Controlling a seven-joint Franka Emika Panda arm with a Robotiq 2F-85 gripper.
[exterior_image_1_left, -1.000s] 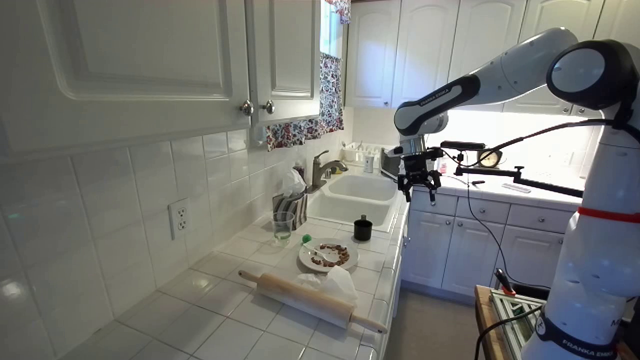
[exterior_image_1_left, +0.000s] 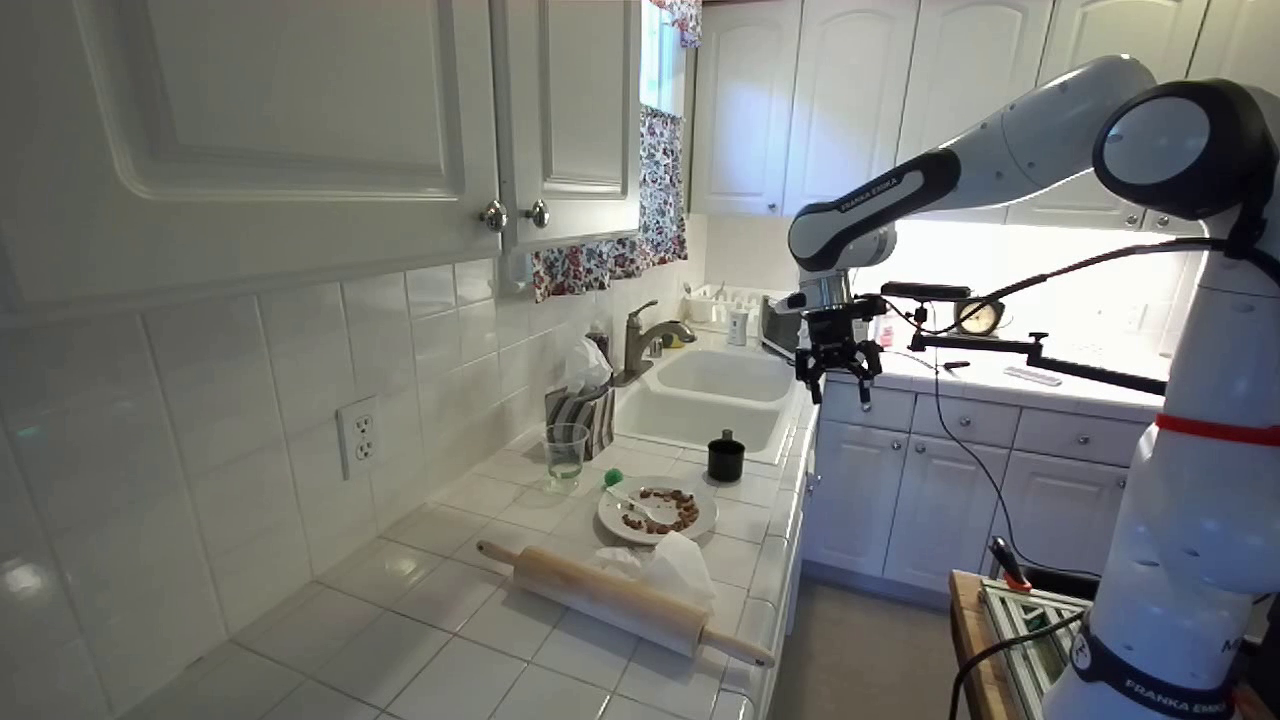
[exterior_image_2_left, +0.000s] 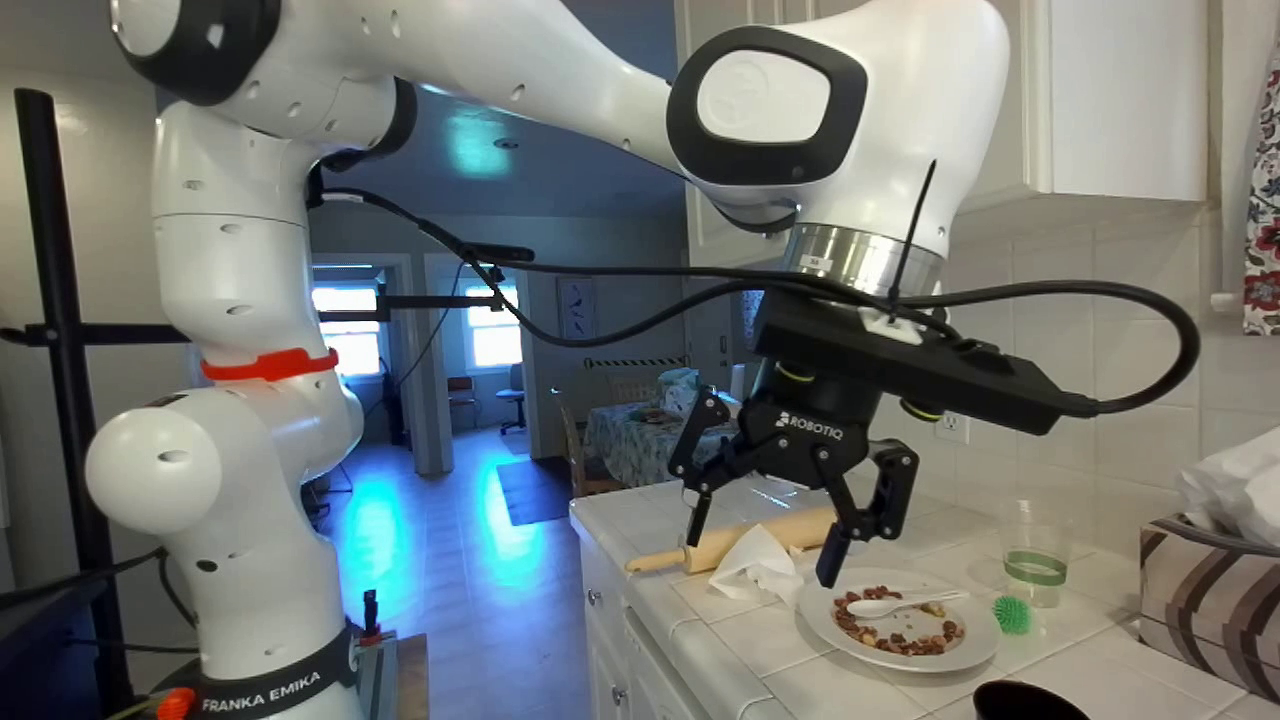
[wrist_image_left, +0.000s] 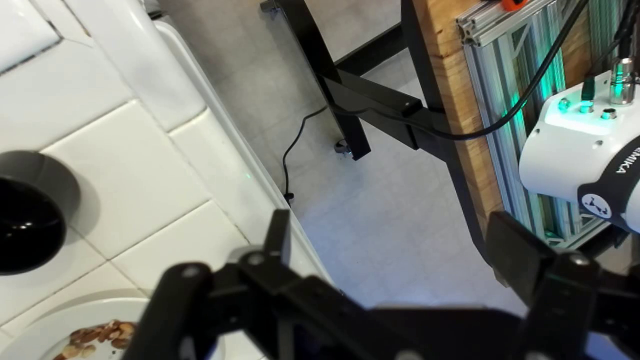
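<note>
My gripper (exterior_image_2_left: 761, 554) is open and empty, raised above counter height. In the wrist view its fingers (wrist_image_left: 277, 235) spread wide over the counter's edge and the floor. On the tiled counter a white plate (exterior_image_1_left: 609, 523) holds brown nuts (exterior_image_2_left: 912, 644) and a white spoon (exterior_image_2_left: 882, 607). A black cup (exterior_image_1_left: 726, 460) stands between the plate and the sink; the wrist view shows this cup (wrist_image_left: 57, 180) at the left. A wooden rolling pin (exterior_image_1_left: 612, 596) lies at the near side, with a crumpled white tissue (exterior_image_1_left: 681, 569) against it.
A clear cup (exterior_image_1_left: 565, 458), a green spiky ball (exterior_image_2_left: 1011, 614) and a striped tissue box (exterior_image_2_left: 1212, 600) stand toward the wall. Beyond them are the faucet (exterior_image_1_left: 636, 342) and the white double sink (exterior_image_1_left: 672, 422). Bare tiles lie left of the rolling pin.
</note>
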